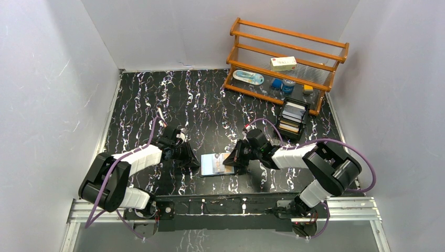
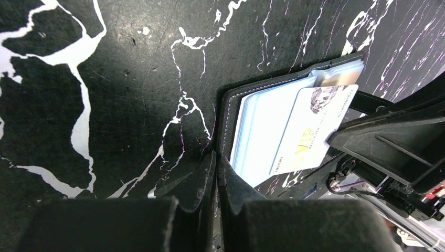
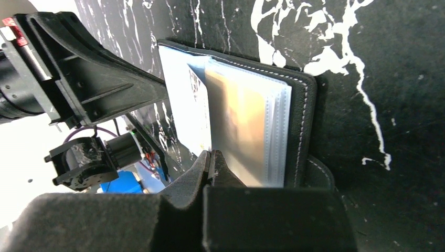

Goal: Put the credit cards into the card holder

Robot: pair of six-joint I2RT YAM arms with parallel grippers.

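The open black card holder (image 2: 229,121), with clear sleeves, lies on the marble table at front centre. A white VIP card (image 2: 309,136) lies over its sleeves. My right gripper is shut at the card's edge, which stands slightly raised in the right wrist view; whether the card is between the tips is hard to tell. My left gripper is shut at the holder's left edge, nothing visible between its fingers.
A black organiser box (image 1: 292,118) with cards stands at the back right, before a wooden rack (image 1: 288,39) holding small items. The back left of the table is clear.
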